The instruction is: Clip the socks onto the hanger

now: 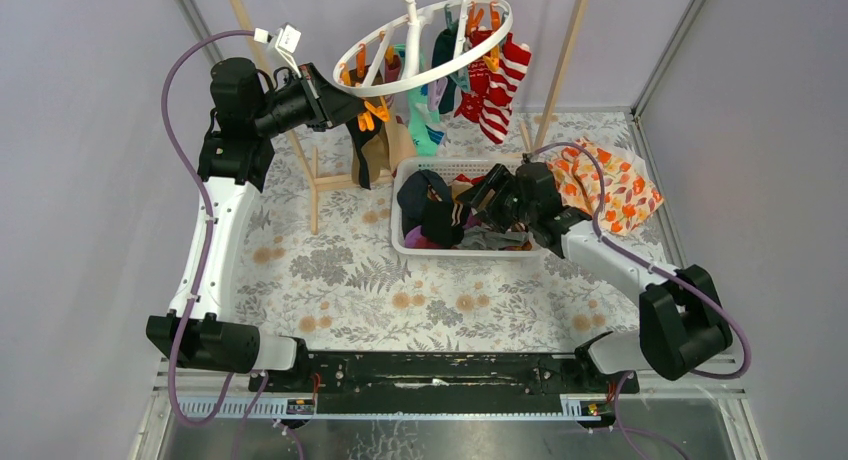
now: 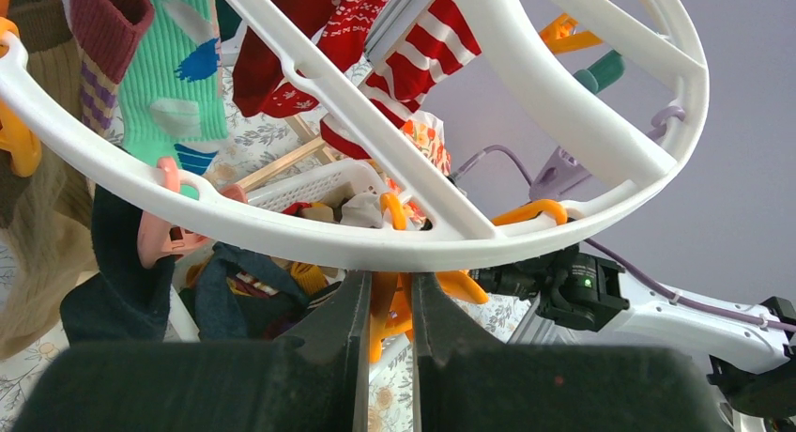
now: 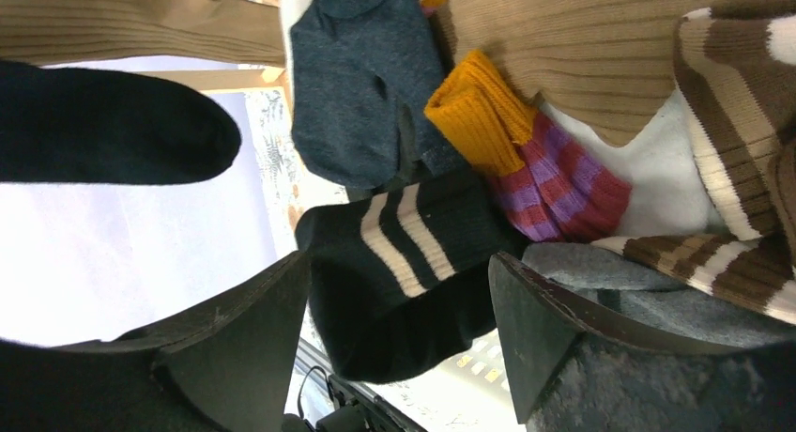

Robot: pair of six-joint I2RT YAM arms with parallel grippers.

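Observation:
A round white hanger (image 1: 420,78) carries several clipped socks, including red striped (image 1: 500,90), teal (image 2: 178,75) and brown ones. My left gripper is at the rim, shut on an orange clip (image 2: 451,284). My right gripper (image 1: 480,195) is low over the white basket (image 1: 465,255); its fingers stand open around a black sock with two beige stripes (image 3: 394,254), which lies on other socks, among them a yellow-purple one (image 3: 563,178) and a dark blue one (image 3: 361,84).
A wooden stand (image 1: 560,60) holds up the hanger area at the back. An orange flowered bag (image 1: 610,190) lies right of the basket. The floral surface in front of the basket is clear.

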